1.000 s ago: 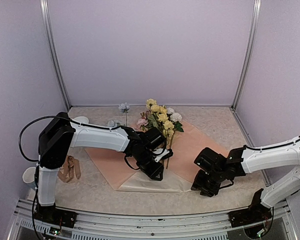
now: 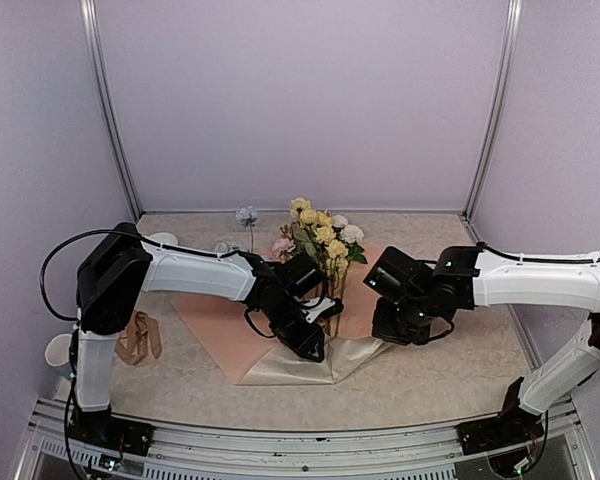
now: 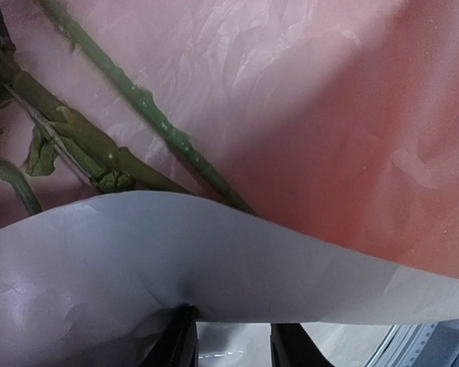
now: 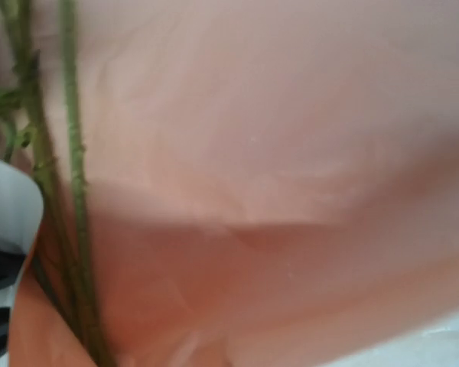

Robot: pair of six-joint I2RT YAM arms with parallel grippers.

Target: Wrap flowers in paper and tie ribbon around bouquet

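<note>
The bouquet (image 2: 325,235) of yellow, white and pink fake flowers lies on pink wrapping paper (image 2: 215,325), its green stems (image 3: 145,103) toward the front. The front edge of the paper is folded up, showing a pale flap (image 2: 290,366). By this fold my left gripper is open, its fingertips apart at the flap's lower edge. To the right of the stems, my right gripper (image 2: 384,338) is shut on the raised front-right part of the paper. Its own fingers are hidden in the right wrist view, where pink paper (image 4: 237,168) fills most of the picture.
A brown ribbon (image 2: 138,338) lies on the left, near a pale cup (image 2: 58,352). A separate pale blue flower (image 2: 246,216) is behind the left arm. Table space is clear at the front and right.
My right gripper has moved up and a little left, bringing the front-right part of the paper inward and raising it. The left arm looks almost unmoved.
</note>
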